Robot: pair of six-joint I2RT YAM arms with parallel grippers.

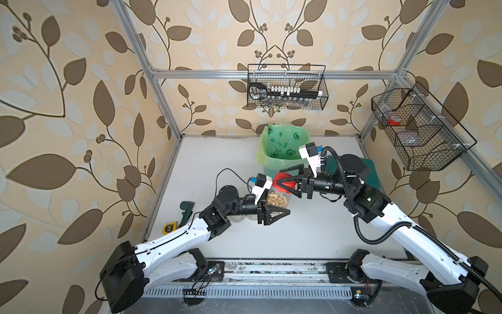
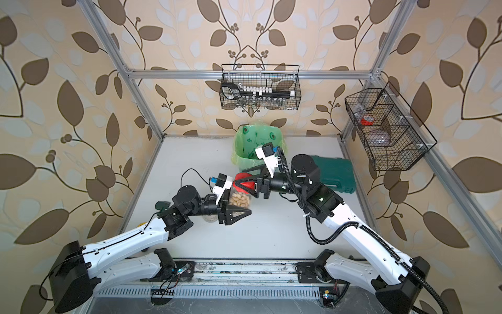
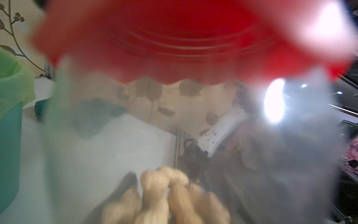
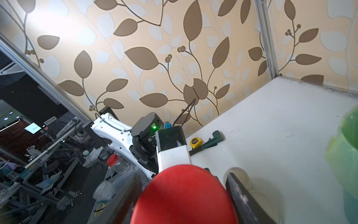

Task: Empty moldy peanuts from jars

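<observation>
A clear jar of peanuts (image 1: 276,198) with a red lid (image 1: 284,180) is held up in front of the bin. My left gripper (image 1: 273,213) is shut on the jar's body; its wrist view shows peanuts (image 3: 156,194) through the plastic under the red lid. My right gripper (image 1: 286,180) is shut on the lid from the right, and the lid (image 4: 182,197) fills the bottom of the right wrist view.
A bin with a green liner (image 1: 282,141) stands at the back centre, a teal case (image 2: 332,175) right of it. A tape measure (image 1: 170,228) and green tool (image 1: 185,209) lie at the left. Round pale items (image 4: 236,175) sit below the arms. Wire baskets hang above.
</observation>
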